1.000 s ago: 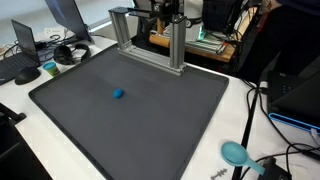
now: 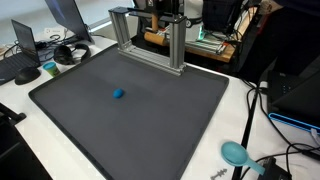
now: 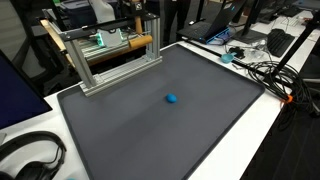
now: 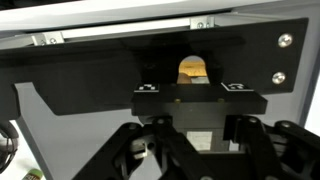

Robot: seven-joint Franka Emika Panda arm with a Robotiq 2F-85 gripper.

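A mallet-like piece with an orange-brown head (image 2: 155, 38) is at the rack (image 2: 150, 57) on the far side of the mat. The same head (image 3: 139, 42) shows beside the rack's upper part in exterior view 2. In the wrist view, the head's rounded end (image 4: 192, 68) appears just beyond my gripper. The fingers are closed in on a dark piece, seemingly the mallet's handle, though it is mostly hidden. On the grey mat (image 2: 120, 130) lies a small blue object (image 2: 118, 93), well away from the gripper.
Most of the mat is bare. A turquoise scoop-like item (image 2: 240, 156) lies on the white table near the front right. Headphones (image 3: 32, 158), a laptop (image 2: 28, 40) and a green cup (image 2: 51, 69) stand around the edges. Cables (image 3: 270, 75) lie at the right.
The orange-brown head by the rack shows slightly further left and more clearly than before. The blue object and the things on the table have not moved.
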